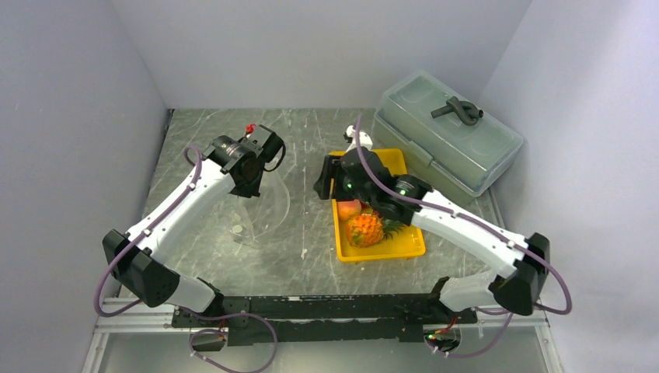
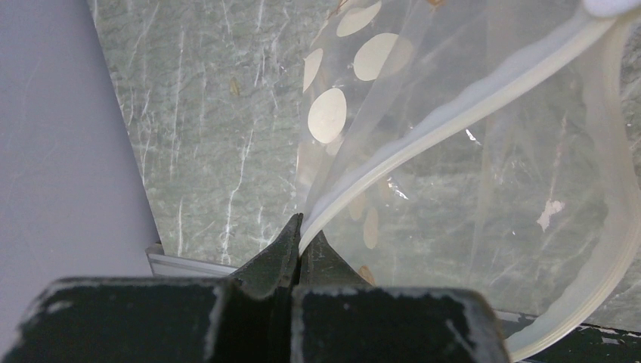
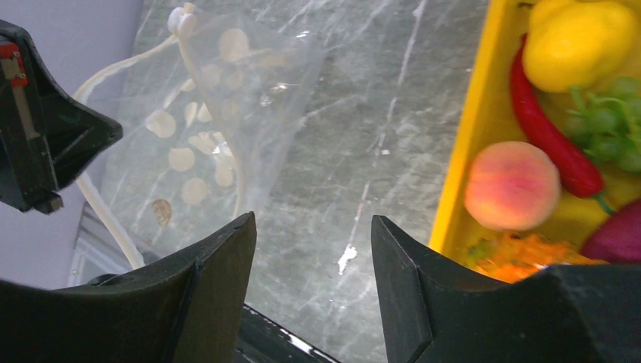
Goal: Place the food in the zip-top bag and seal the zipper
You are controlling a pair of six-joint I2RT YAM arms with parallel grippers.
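The clear zip top bag (image 1: 270, 208) has its mouth spread wide, and its pale zip rim (image 2: 446, 113) curves across the left wrist view. My left gripper is shut on one edge of the bag's rim, holding it above the table. My right gripper stands open with nothing between its fingers, apart from the bag and near the tray's left side. In the yellow tray (image 1: 418, 247) lie an orange pineapple (image 1: 364, 231), a peach (image 3: 512, 185), a red chili (image 3: 540, 125), a yellow pepper (image 3: 578, 45) and green grapes (image 3: 611, 125).
A lidded translucent box (image 1: 451, 132) with a dark handle stands at the back right, close behind the tray. Bare marble tabletop (image 1: 311, 268) lies between the bag and the tray and along the front.
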